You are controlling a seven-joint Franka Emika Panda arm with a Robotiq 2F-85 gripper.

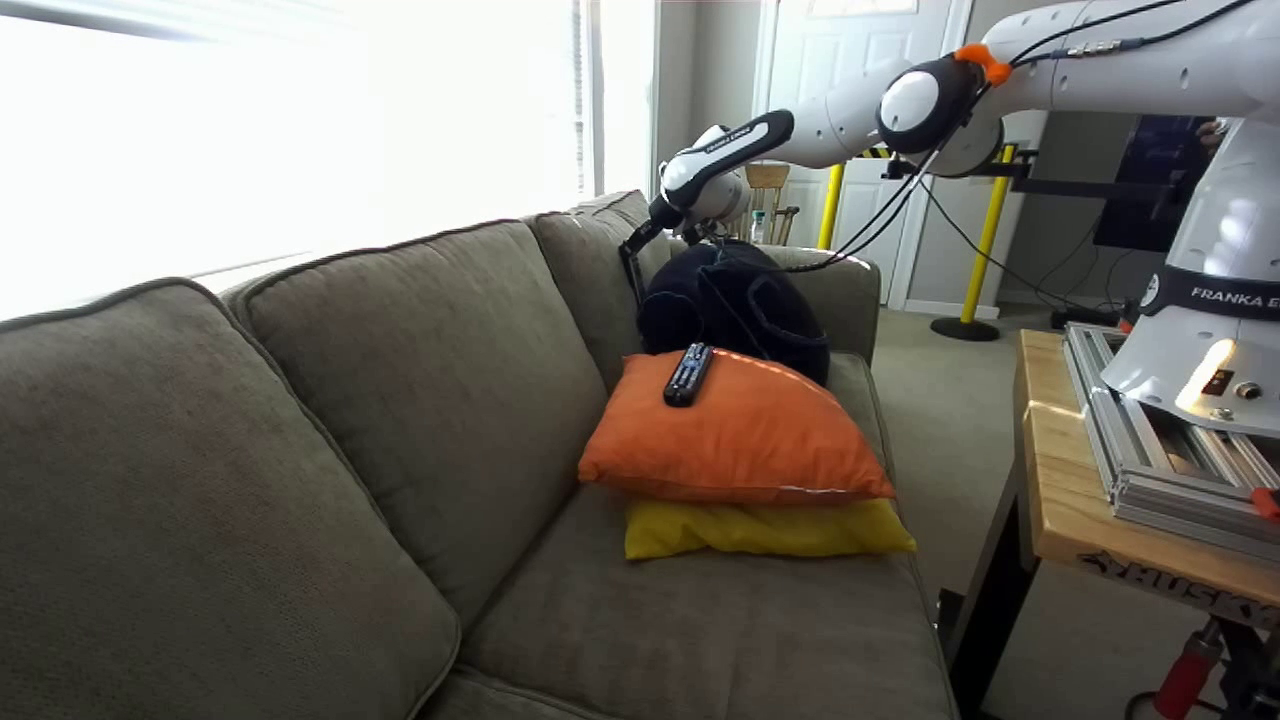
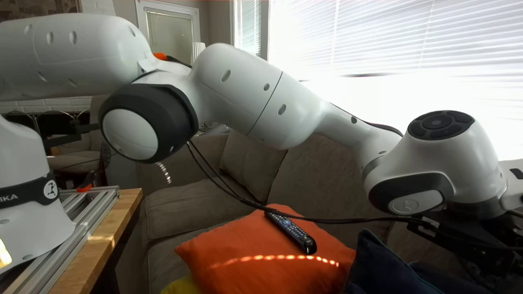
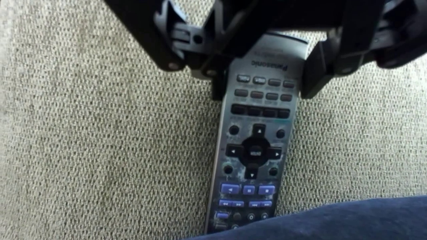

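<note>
In the wrist view, a grey Panasonic remote (image 3: 256, 120) with dark and purple buttons lies between my gripper's (image 3: 265, 86) two fingers. They press against both long sides near its branded end, so the gripper is shut on it. Its lower end disappears behind dark blue cloth. A second remote, black (image 1: 687, 376), rests on the orange pillow (image 1: 744, 426), well apart from the gripper. From exterior view 1, the hand is at the far end of the couch, by the backrest and behind the dark blue pillows (image 1: 768, 312), which hide part of it.
A yellow pillow (image 1: 768, 528) lies under the orange one on the couch. The arm's hanging cable (image 2: 338, 220) passes over the orange pillow. The nearer seat (image 1: 720, 630) is bare. A wooden table (image 1: 1068, 468) carries the arm's base.
</note>
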